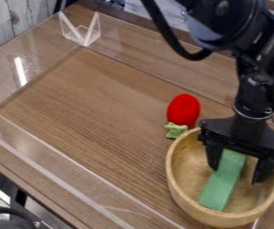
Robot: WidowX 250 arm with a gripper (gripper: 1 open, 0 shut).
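My black gripper [237,154] reaches down from the top right into a tan oval bowl [187,204] at the lower right. A flat green bar [223,190] lies lengthwise in the bowl, its upper end between or just under my fingertips. Whether the fingers touch it or grip it is unclear.
A red oval object [183,110] with a small green piece [176,130] below it sits just above the bowl. A clear plastic holder [82,27] stands at the upper left. The middle and left of the wooden table [80,107] are bare.
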